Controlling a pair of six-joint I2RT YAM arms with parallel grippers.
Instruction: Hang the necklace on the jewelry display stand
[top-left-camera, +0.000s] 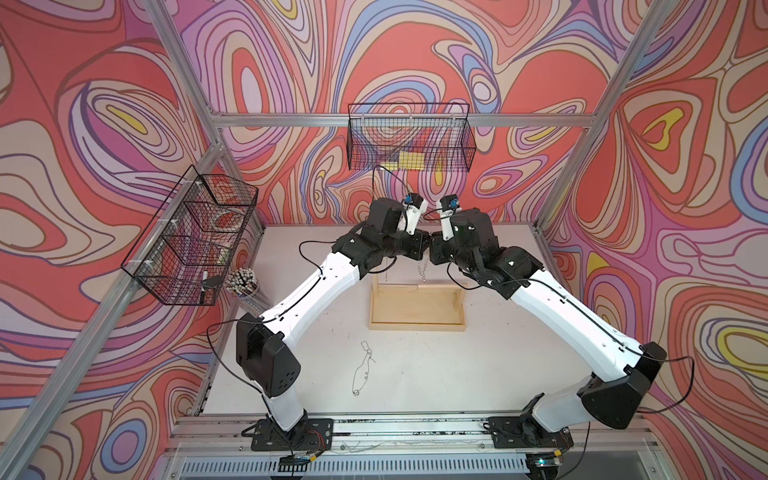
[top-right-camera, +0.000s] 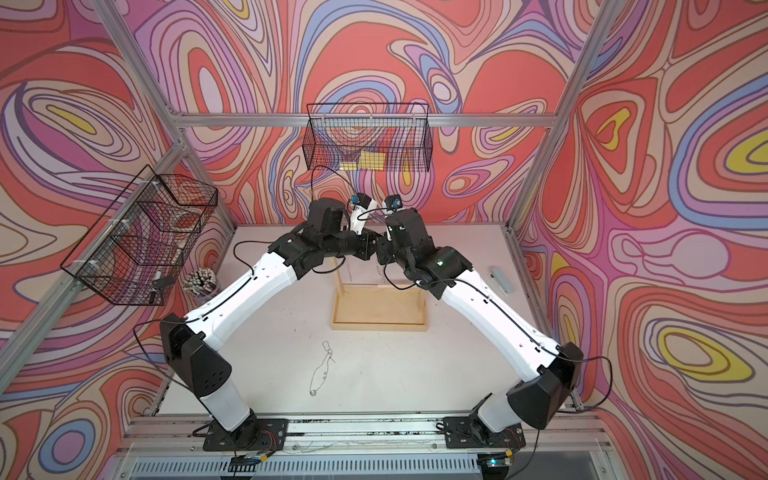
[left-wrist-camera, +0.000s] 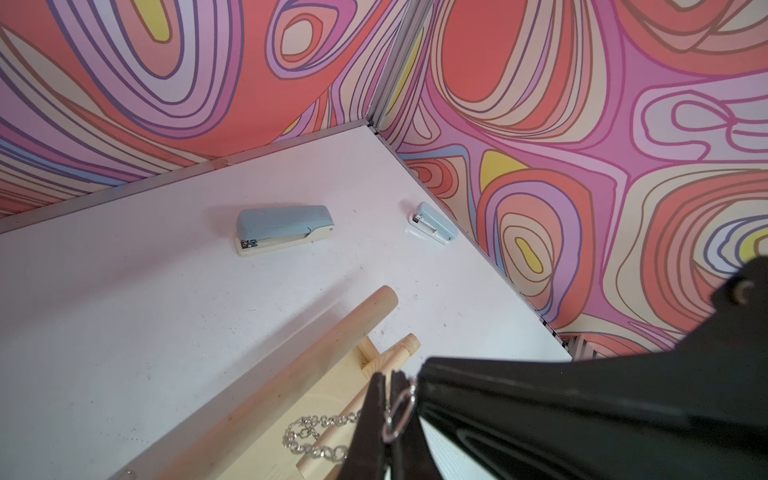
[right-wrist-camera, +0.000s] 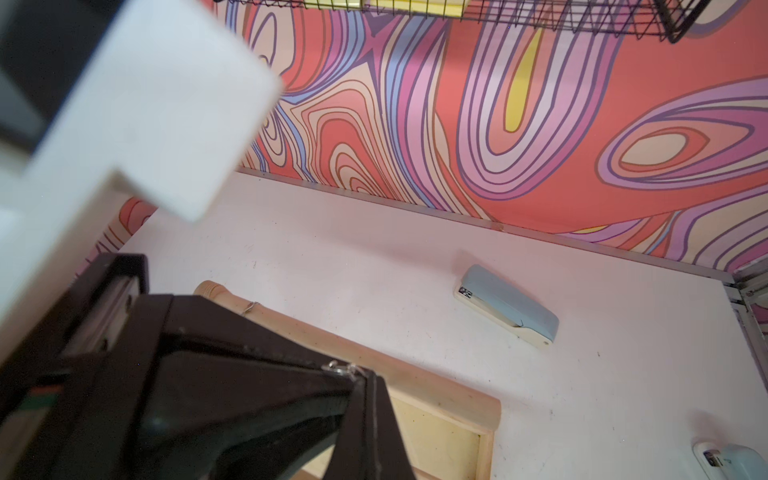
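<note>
My left gripper and right gripper are close together above the wooden display stand (top-left-camera: 416, 308). In the left wrist view, my left gripper is shut, with the silver necklace (left-wrist-camera: 316, 424) at its fingertips and a loop of chain hanging over the wooden bar (left-wrist-camera: 272, 384). In the right wrist view, my right gripper is shut, with bits of the chain at its fingertips. The top left view shows chain dangling below the two grippers. Whether it rests on the bar is unclear.
A large stapler (left-wrist-camera: 284, 224) and a small one (left-wrist-camera: 432, 224) lie on the table behind. Wire baskets (top-left-camera: 412, 136) hang at back and left. A pot of white sticks (top-left-camera: 240, 282) stands at left. A thin looped item (top-left-camera: 361, 368) lies on the clear front table.
</note>
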